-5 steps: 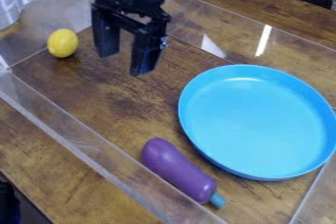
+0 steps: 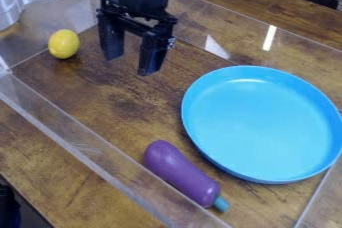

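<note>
My black gripper (image 2: 134, 44) hangs over the wooden surface at the upper middle, open, with nothing seen between its fingers. A yellow egg-shaped object (image 2: 63, 44) lies to its left. A purple eggplant-like object (image 2: 179, 172) with a teal end lies at the lower middle, below and apart from the gripper. A large blue plate (image 2: 261, 122) sits on the right.
Clear transparent walls (image 2: 74, 140) edge the wooden surface at the lower left and elsewhere. The middle of the surface, between the gripper and the eggplant, is free.
My gripper has shifted slightly to the right. The objects and the plate have not moved.
</note>
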